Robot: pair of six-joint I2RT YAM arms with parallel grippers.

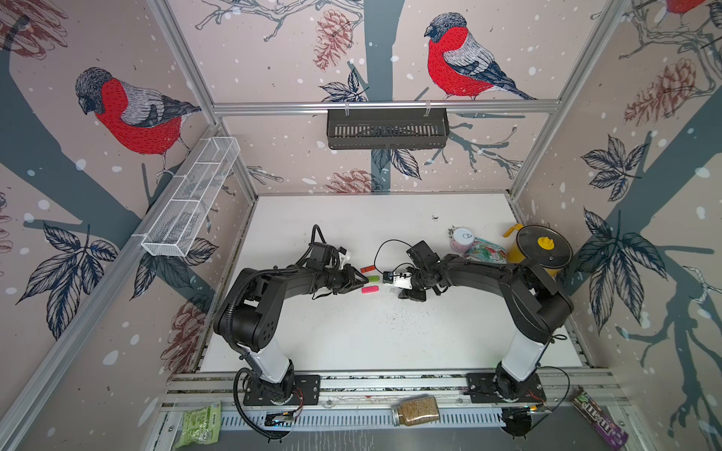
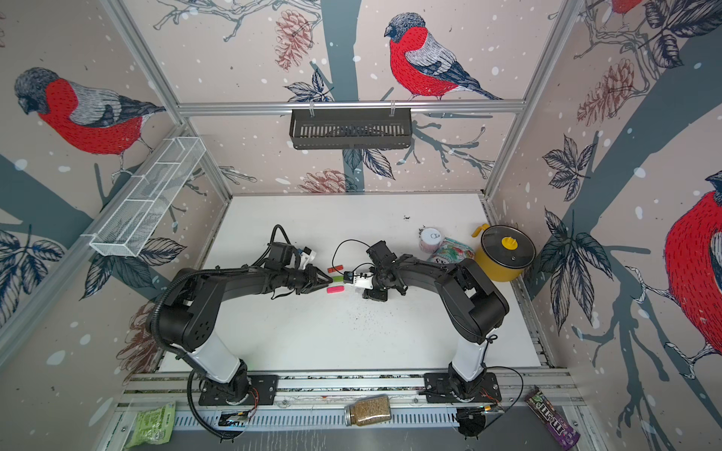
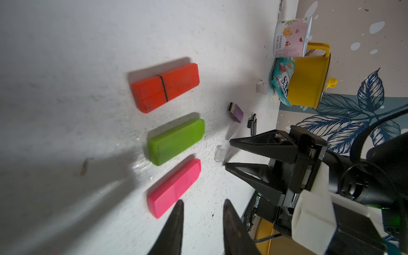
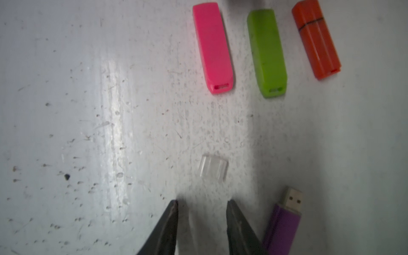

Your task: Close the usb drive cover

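A purple USB drive with bare metal plug lies on the table; in the right wrist view it is beside my right gripper, which is open and empty over a small clear cover (image 4: pixel 212 167). Red (image 3: pixel 178 82), green (image 3: pixel 176 141) and pink (image 3: pixel 174 187) capped drives lie in a row between the grippers. My left gripper stands open near them, with nothing between its fingers.
A yellow pot (image 2: pixel 496 267), a pink-topped container (image 2: pixel 430 239) and a teal packet (image 2: pixel 454 251) stand at the back right. The table's front and back are mostly clear (image 1: pixel 301 218).
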